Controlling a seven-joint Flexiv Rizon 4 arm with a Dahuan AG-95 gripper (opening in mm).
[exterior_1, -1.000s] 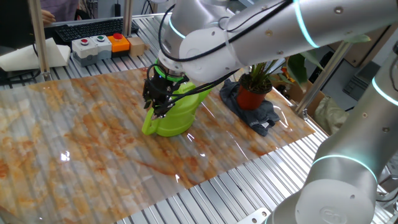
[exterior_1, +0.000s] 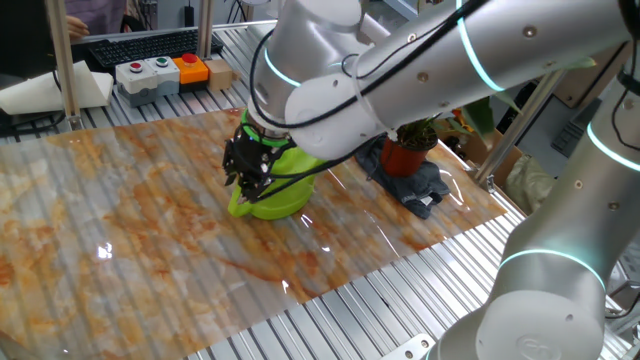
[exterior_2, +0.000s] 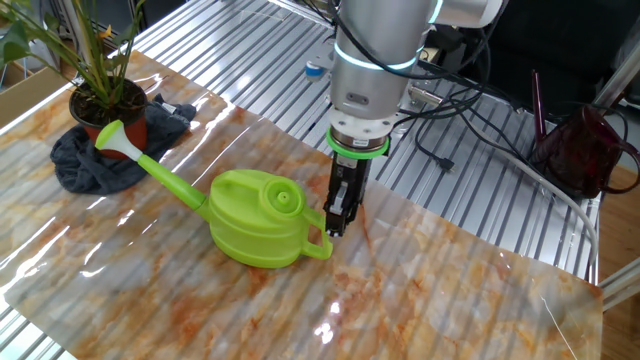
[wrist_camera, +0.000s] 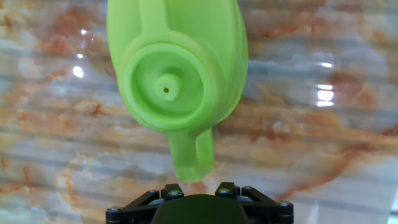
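A light green watering can stands upright on the marbled sheet, its long spout pointing toward the potted plant. My gripper hangs downward at the can's handle end, close to the looped handle. From the wrist, the can fills the upper middle, with the handle reaching toward my gripper. Its two fingertips stand apart, just short of the handle's end, with no part of the can between them. In exterior view 1 the gripper partly covers the can.
A potted plant sits on a dark cloth beyond the spout. Button boxes line the far edge. A dark red pitcher stands off the sheet. The marbled sheet is mostly clear.
In exterior view 1 my gripper has shifted a little left and down, out toward the handle end of the can. The can has stayed in place.
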